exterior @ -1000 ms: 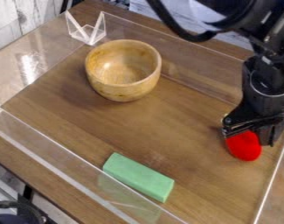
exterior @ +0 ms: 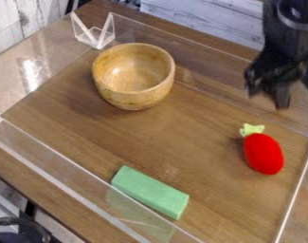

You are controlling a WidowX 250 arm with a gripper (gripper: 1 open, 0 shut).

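My dark gripper [exterior: 273,85] hangs at the upper right, blurred, above and behind a red oval object [exterior: 263,153] with a pale green top, which lies on the wooden table toward the right. The blurred fingertips show nothing clearly held.
A wooden bowl [exterior: 134,90] sits at the upper left, near a clear plastic piece [exterior: 93,31]. A green block [exterior: 150,193] lies at the front. Transparent edging runs along the left of the table [exterior: 118,142]. The middle is clear.
My gripper has risen up and away from the red object, uncovering its pale green top. The red object stays near where it was.
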